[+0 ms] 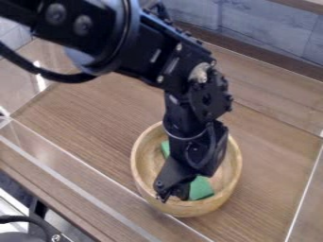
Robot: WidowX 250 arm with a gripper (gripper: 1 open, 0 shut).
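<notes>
A light wooden bowl [142, 172] sits on the wooden counter, holding a green block [201, 189] that is largely covered by the black gripper. The gripper [179, 176] is lowered into the bowl over the block, tilted, with its lower fingertip near the bowl's left-front part. Whether its fingers are closed on the block is hidden by the gripper's body.
The wooden counter [273, 161] is clear right of the bowl and to the back left. A tiled backsplash [252, 43] runs along the back. A black cable lies at the lower-left edge.
</notes>
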